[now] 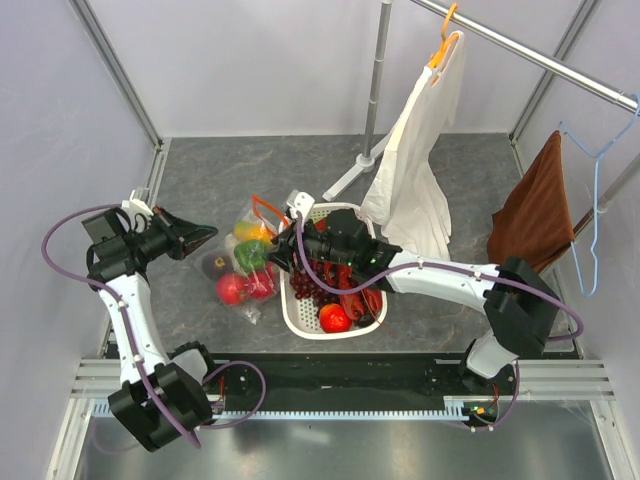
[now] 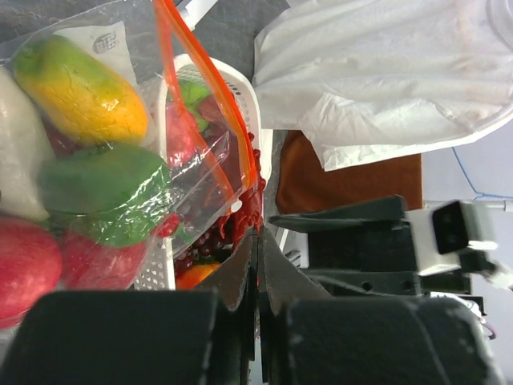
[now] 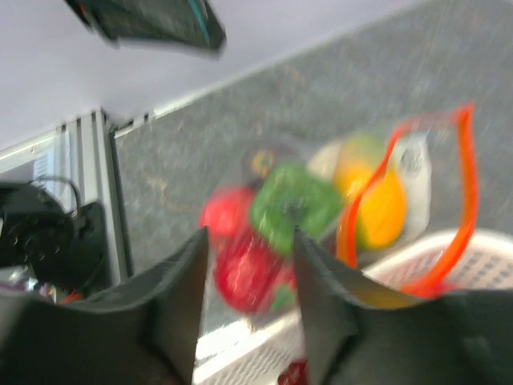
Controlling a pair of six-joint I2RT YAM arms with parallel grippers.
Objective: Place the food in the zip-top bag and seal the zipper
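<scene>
The zip bag (image 1: 245,270) lies left of the white basket, holding a mango (image 2: 80,88), a green pepper (image 1: 250,255) and red fruits (image 3: 244,273). Its orange zipper rises loosely at the right end in the left wrist view, over the basket's edge. My left gripper (image 1: 206,232) hangs above and left of the bag, shut, nothing seen between its fingers. My right gripper (image 1: 280,250) is above the basket's left edge beside the bag; in its blurred wrist view its fingers stand apart with nothing held between them.
The white basket (image 1: 300,330) holds grapes, a tomato (image 1: 334,318) and other red food. A rack (image 1: 376,80) with white cloth (image 1: 410,170) and brown cloth (image 1: 530,210) stands behind and right. Grey floor is clear at the back left.
</scene>
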